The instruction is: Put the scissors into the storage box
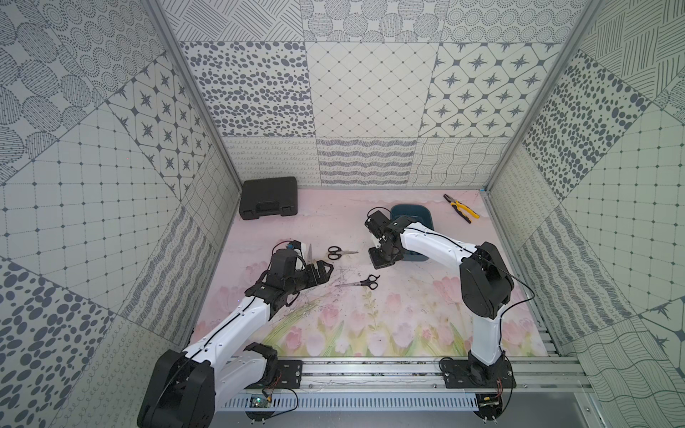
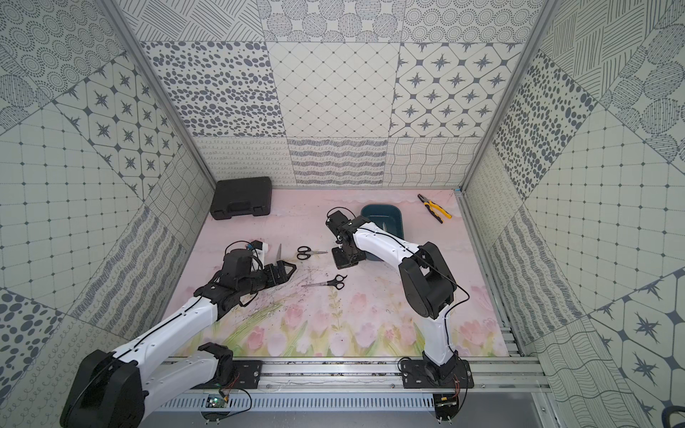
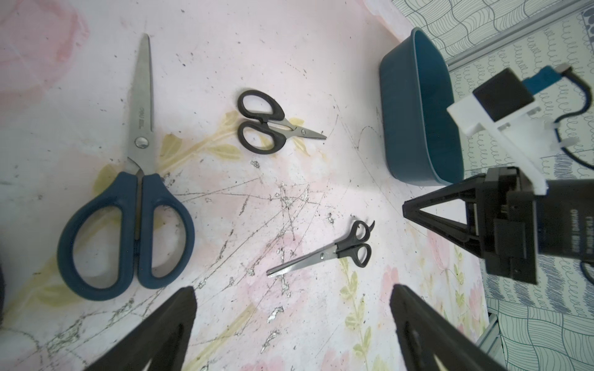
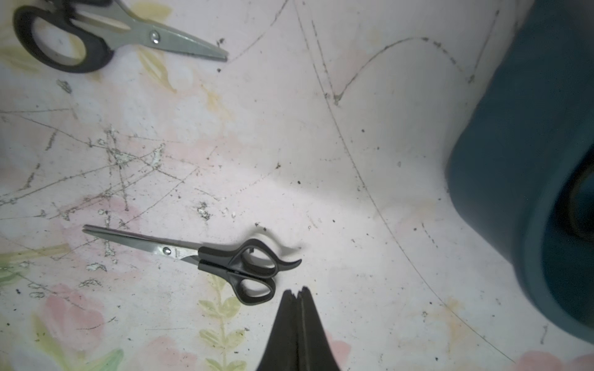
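Note:
Small black scissors [image 4: 241, 262] lie on the table near the middle. Another black-handled pair [image 3: 260, 136] lies farther back, and large blue-handled scissors [image 3: 142, 222] lie under my open left gripper. The dark teal storage box [image 3: 408, 105] stands at the right, partly hidden by my right arm; some items inside show faintly. My right gripper is shut with nothing visible between its fingers, just above the table beside the box and near the small scissors.
A black case [image 1: 268, 197] sits at the back left. Yellow-and-black pliers [image 1: 461, 208] lie at the back right. The front of the table is clear.

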